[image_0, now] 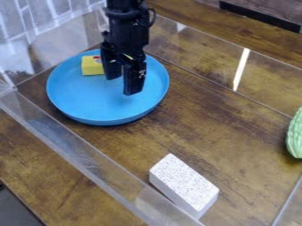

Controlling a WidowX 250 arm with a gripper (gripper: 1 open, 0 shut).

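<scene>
My black gripper [123, 67] is open, low over the blue plate [83, 99], its fingers reaching down above the plate's back half. A yellow block [92, 64] sits at the back left of the plate, just left of the gripper and partly hidden by it; whether they touch is unclear.
A white speckled block [183, 184] lies at the front on the wooden table [218, 115]. A green ridged object [294, 137] is at the right edge. Clear plastic panels border the left and back. The middle right of the table is clear.
</scene>
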